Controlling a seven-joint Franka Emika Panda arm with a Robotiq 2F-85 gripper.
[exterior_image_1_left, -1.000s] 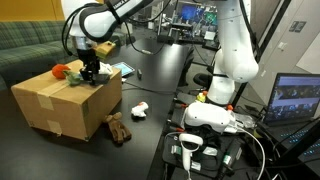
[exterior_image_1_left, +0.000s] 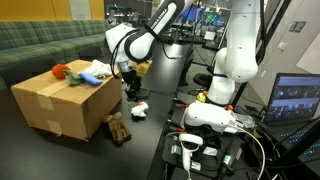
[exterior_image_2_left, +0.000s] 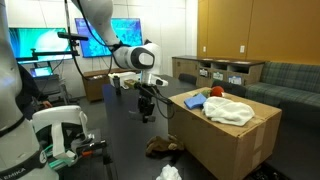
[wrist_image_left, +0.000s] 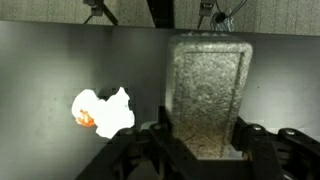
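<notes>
Low over the dark table beside the cardboard box, my gripper (exterior_image_1_left: 132, 92) points downward. It is shut on a grey, speckled, roughly rectangular block (wrist_image_left: 207, 95), which fills the middle of the wrist view. Its far end has a greyish edge; what it is cannot be made out. In the exterior views the held thing hardly shows among the dark fingers. A crumpled white item with an orange patch (wrist_image_left: 100, 110) lies on the table to the left in the wrist view, apart from the gripper.
The cardboard box (exterior_image_1_left: 52, 108) carries a red ball (exterior_image_2_left: 217, 82), a blue item (exterior_image_2_left: 196, 100) and a white cloth (exterior_image_2_left: 230, 109). A brown item (exterior_image_1_left: 118, 128) lies at its foot. Bare table (exterior_image_1_left: 80, 160) spreads in front.
The arm has swung from above the box top out to the box's right side and come down closer to the table. The things on the table look unmoved.
</notes>
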